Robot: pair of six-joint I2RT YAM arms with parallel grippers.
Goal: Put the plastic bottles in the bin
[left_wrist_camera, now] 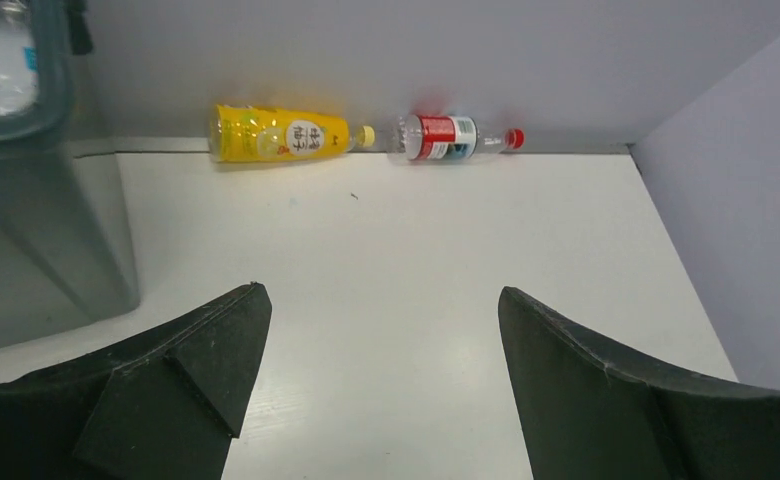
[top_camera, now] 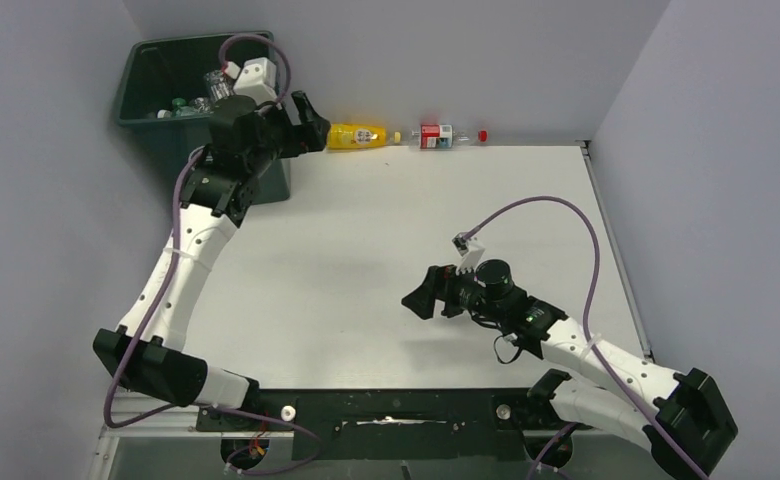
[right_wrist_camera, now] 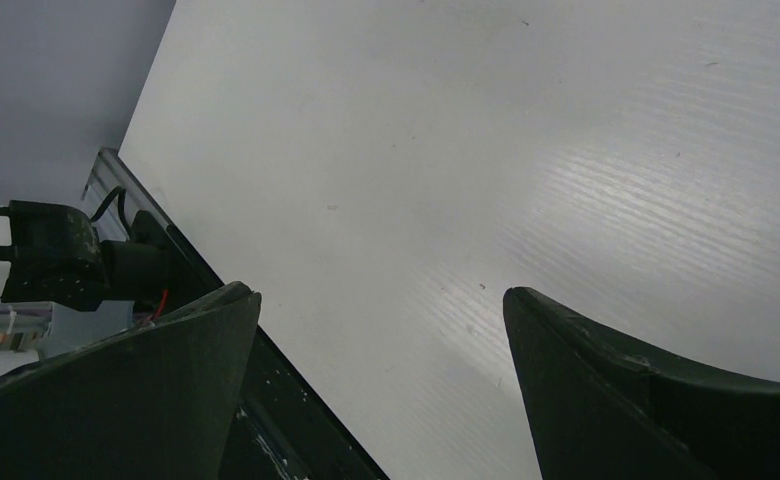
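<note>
At the back edge of the table lie a yellow bottle (top_camera: pixel 356 136) and a clear bottle (top_camera: pixel 436 137) with red label and cap, end to end. The green bin (top_camera: pixel 151 70) at back left holds several bottles. My left gripper (top_camera: pixel 306 125) is at the bin's right side, short of the yellow bottle; in its wrist view the fingers (left_wrist_camera: pixel 186 390) are apart with nothing between them. My right gripper (top_camera: pixel 434 292) hangs over the table's right middle, open and empty.
The middle of the white table (top_camera: pixel 346 260) is clear. Grey walls bound it at back, left and right.
</note>
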